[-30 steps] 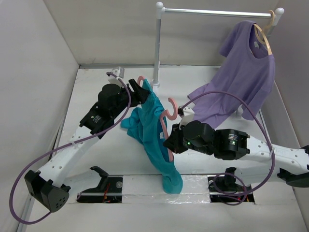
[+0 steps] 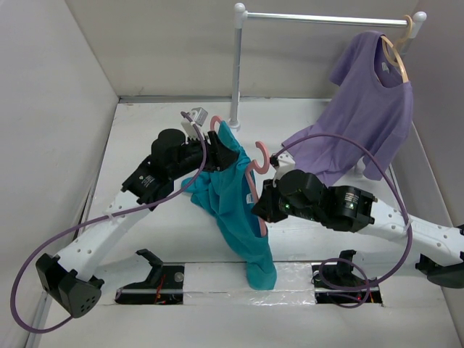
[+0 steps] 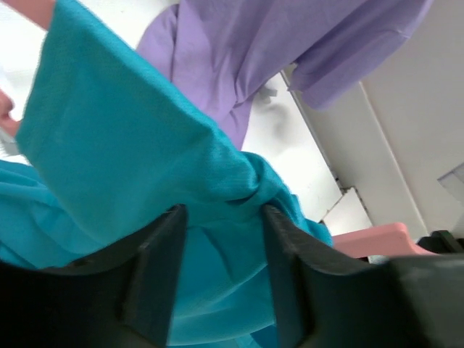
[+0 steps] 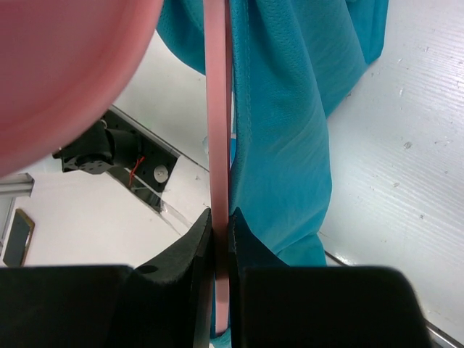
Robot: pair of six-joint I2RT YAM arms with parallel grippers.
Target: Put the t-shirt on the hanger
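Note:
A teal t-shirt (image 2: pixel 232 217) hangs bunched between both grippers, with a pink hanger (image 2: pixel 257 167) at it. In the left wrist view my left gripper has its fingers apart, part open, over the teal fabric (image 3: pixel 116 145); whether cloth is pinched between them is unclear. My right gripper (image 2: pixel 264 203) is shut on the hanger's pink bar (image 4: pixel 217 145), with the shirt (image 4: pixel 283 159) beside and behind the bar.
A clothes rail (image 2: pixel 319 18) stands at the back, with a purple t-shirt (image 2: pixel 362 109) on a wooden hanger (image 2: pixel 395 54) at the right. Pale walls enclose the workspace.
My left gripper has moved right along the top of the teal shirt. My right gripper and the pink hanger shifted slightly right over the last second.

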